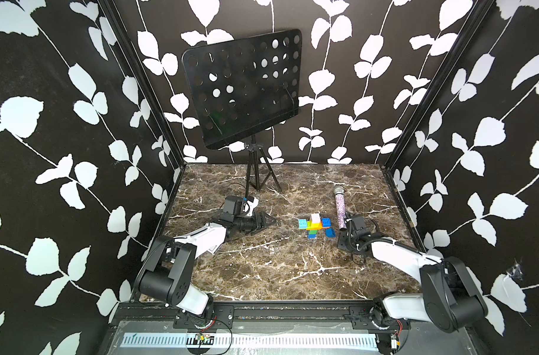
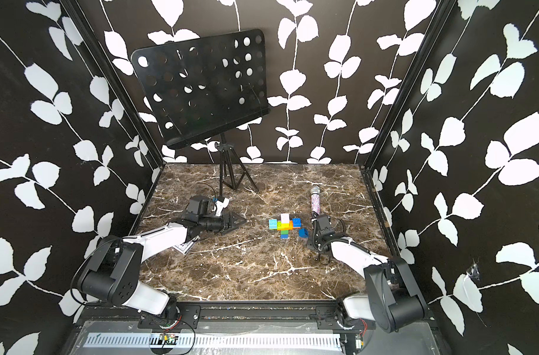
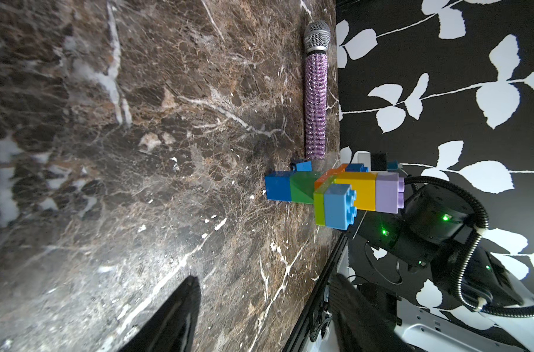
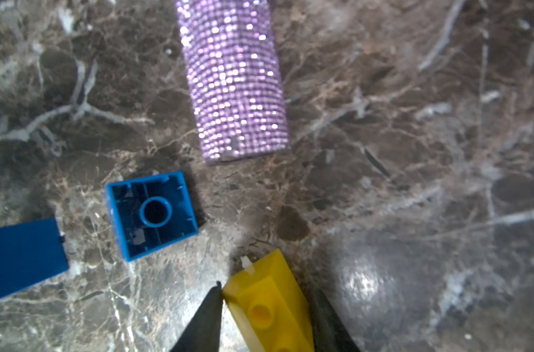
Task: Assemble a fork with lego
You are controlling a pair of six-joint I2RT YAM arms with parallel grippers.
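A built lego piece with yellow, green, orange, blue and lavender bricks (image 1: pixel 314 224) stands mid-table; the left wrist view shows it sideways (image 3: pixel 359 189). Just right of it lies a loose blue brick (image 4: pixel 153 214), its hollow underside up. A yellow brick (image 4: pixel 271 305) is between the fingers of my right gripper; those fingers are part open, and whether both touch it I cannot tell. Left of the built piece, clear of it, my left gripper stands open with only tabletop between its fingers.
A purple glittery microphone (image 1: pixel 340 208) lies behind the right gripper. At the back left stands a black music stand (image 1: pixel 254 159). White papers (image 2: pixel 186 245) sit under the left arm. The front middle of the table (image 1: pixel 293 272) is clear.
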